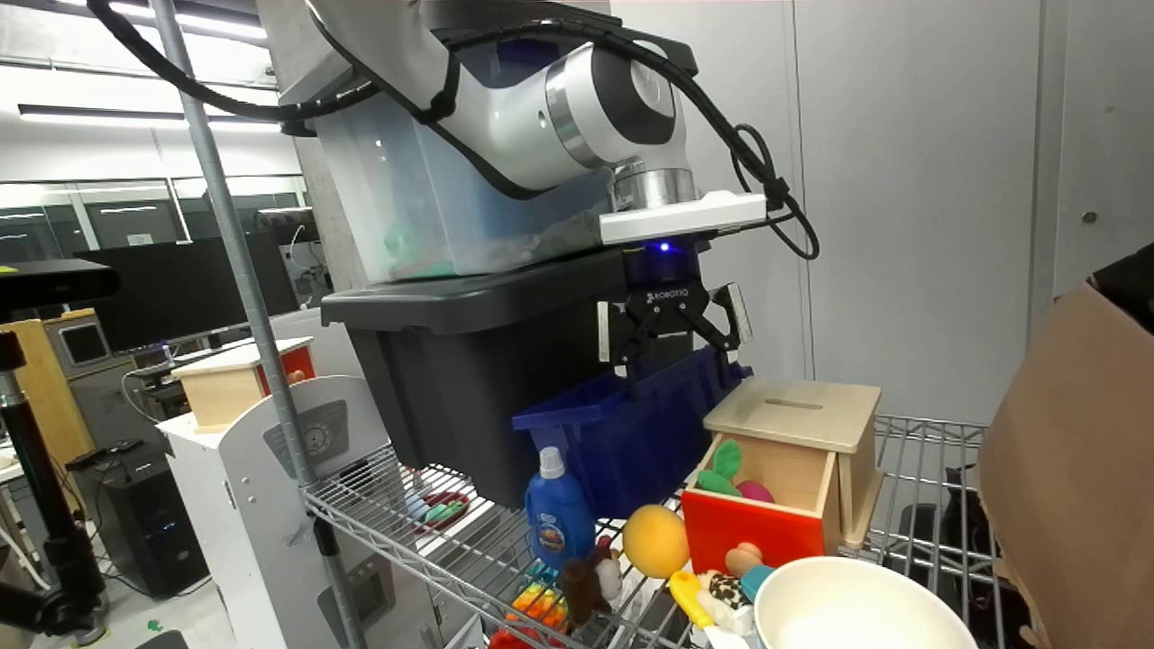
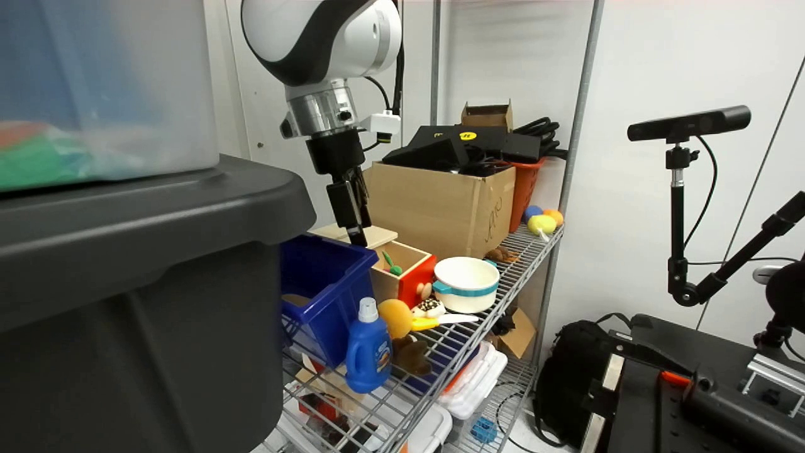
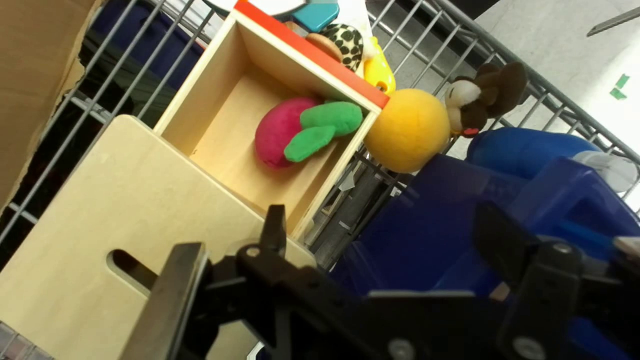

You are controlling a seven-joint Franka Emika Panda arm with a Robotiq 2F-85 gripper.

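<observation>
My gripper (image 1: 682, 366) stands open above the blue bin (image 1: 649, 443), its fingers spread and nothing between them. A small wooden box (image 1: 795, 416) has its red-fronted drawer (image 1: 763, 530) pulled out. Inside that drawer lie a magenta ball-shaped plush (image 3: 279, 133) and its green leaf-like pieces (image 3: 324, 126), towards one corner. Seen from the wrist, one finger hangs over the wooden box top and the other over the blue bin. An orange-yellow ball (image 3: 408, 130) rests outside, beside the drawer's front corner.
A blue detergent bottle (image 1: 559, 514), a brown plush (image 2: 409, 355) and a yellow-handled knife (image 2: 445, 320) lie near the shelf's front. The white bowl (image 1: 860, 607) sits before the drawer. A cardboard box (image 2: 430, 207) and black tote (image 1: 476, 368) flank the area.
</observation>
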